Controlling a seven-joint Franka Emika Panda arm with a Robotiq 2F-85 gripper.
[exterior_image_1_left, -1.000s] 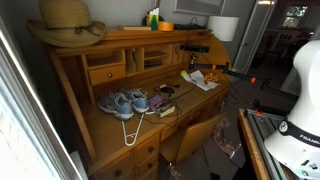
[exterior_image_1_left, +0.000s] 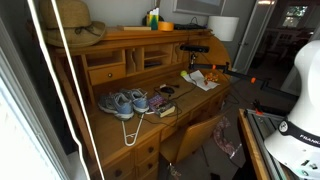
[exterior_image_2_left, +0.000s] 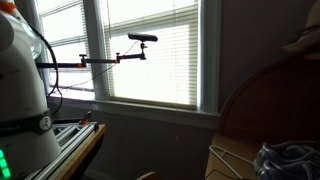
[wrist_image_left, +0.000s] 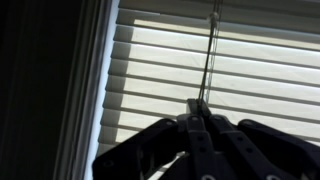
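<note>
In the wrist view my gripper is shut in front of a window blind (wrist_image_left: 155, 72) with light slats. A thin dark cord or wand (wrist_image_left: 208, 62) hangs down the blind and meets the fingertips; whether it is pinched between them or passes behind is too dark to tell. Both exterior views show only part of the white arm, at the right edge (exterior_image_1_left: 300, 135) in one and the left edge (exterior_image_2_left: 25, 100) in the other. The fingers are outside both.
A wooden desk (exterior_image_1_left: 120, 135) carries grey shoes (exterior_image_1_left: 124, 103), a white hanger (exterior_image_1_left: 131, 130) and several small items. A straw hat (exterior_image_1_left: 72, 25) rests on its upper shelf. The window blind (exterior_image_2_left: 155, 75) also fills the middle of exterior view 2.
A thin white strand at the left of exterior view 1 has come into clear view, crossing in front of the hat and desk. The desk items and visible arm look unchanged.
</note>
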